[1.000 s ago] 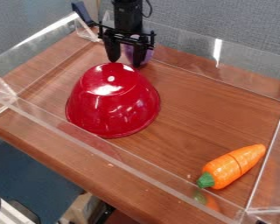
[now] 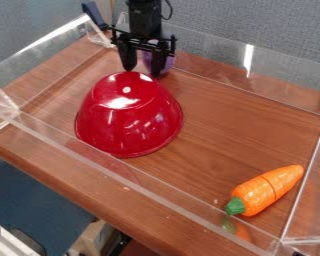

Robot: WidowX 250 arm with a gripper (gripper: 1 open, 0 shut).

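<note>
A black gripper (image 2: 144, 58) hangs at the back of the wooden tray, just behind an upturned red bowl (image 2: 128, 116). A purple object (image 2: 163, 62) is partly visible behind the gripper, mostly hidden by it; whether the fingers hold it is unclear. An orange toy carrot (image 2: 267, 188) with a green top lies at the front right.
Clear plastic walls (image 2: 243, 54) border the wooden surface (image 2: 236, 130). The middle right of the surface is free. A grey padded wall stands behind.
</note>
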